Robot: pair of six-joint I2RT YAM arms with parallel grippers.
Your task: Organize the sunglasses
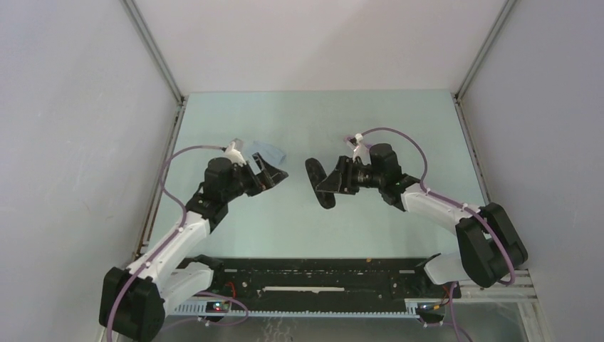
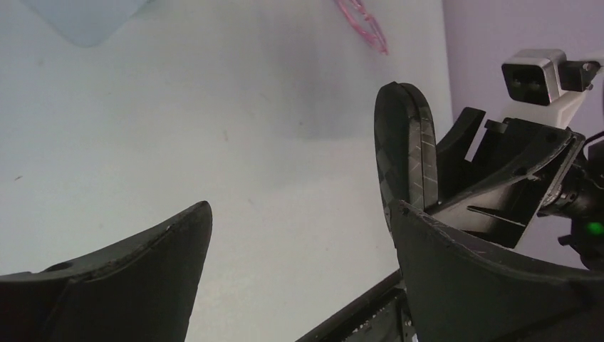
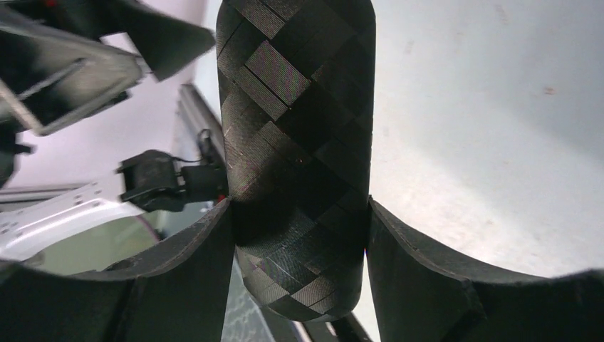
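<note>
A long black glasses case (image 3: 299, 142) with a woven checkered surface is held above the table, my right gripper shut across its width. From the left wrist view the closed case (image 2: 402, 142) stands on edge, a seam along its side. My left gripper is open with nothing between its fingers, left of the case and apart from it. Pink-framed sunglasses (image 2: 363, 25) lie on the table at the back, mostly behind the right arm in the top view. A light blue cloth (image 1: 268, 152) lies behind the left gripper.
The table (image 1: 306, 235) is clear in front of both grippers. A black rail (image 1: 313, 274) runs along its front edge. White walls stand at the sides and back.
</note>
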